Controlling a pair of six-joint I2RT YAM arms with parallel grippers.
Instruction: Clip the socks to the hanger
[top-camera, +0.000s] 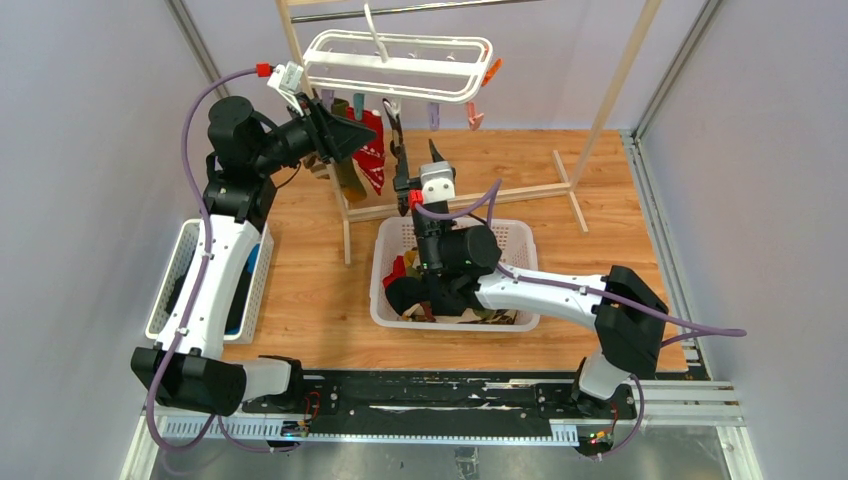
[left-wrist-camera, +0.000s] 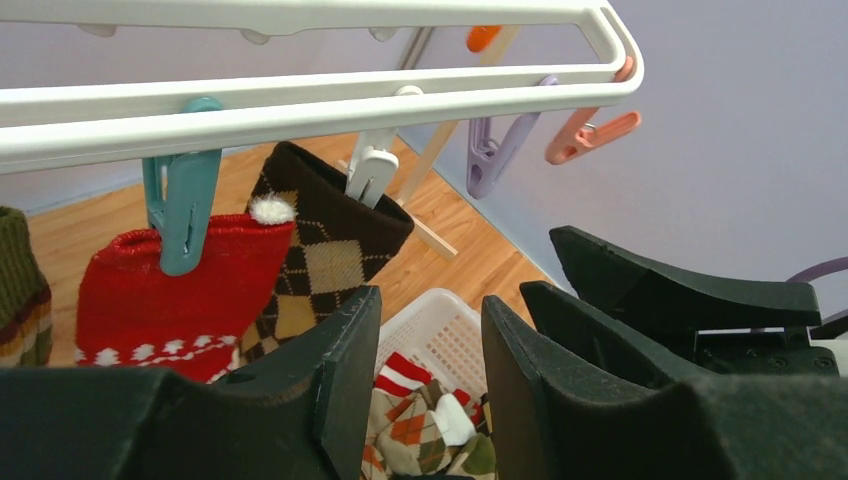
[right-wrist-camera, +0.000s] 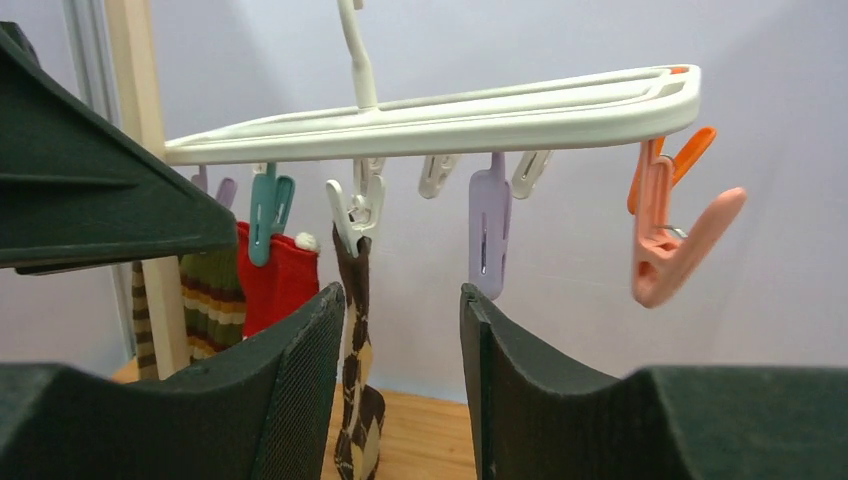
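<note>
The white hanger (top-camera: 400, 65) hangs from the rail with clips along its edges. In the left wrist view, a teal clip (left-wrist-camera: 185, 205) bites a red sock (left-wrist-camera: 190, 285) with a white pompom. Beside it a white clip (left-wrist-camera: 373, 170) holds a brown argyle sock (left-wrist-camera: 335, 250), and a striped sock (left-wrist-camera: 20, 290) hangs at the left edge. My left gripper is part open, empty, below the hanger's front edge. The right gripper stands open and empty, close to that argyle sock. No sock shows on the purple clip (right-wrist-camera: 490, 225) or orange-pink clip (right-wrist-camera: 660, 235).
Below, a white basket (top-camera: 380, 290) contains several loose socks, partly hidden by the right arm. Another white basket (top-camera: 260, 285) stands under the left arm. Wooden posts (top-camera: 625, 70) frame the hanger. Table (top-camera: 600, 260) to the right is clear. Both grippers are close together.
</note>
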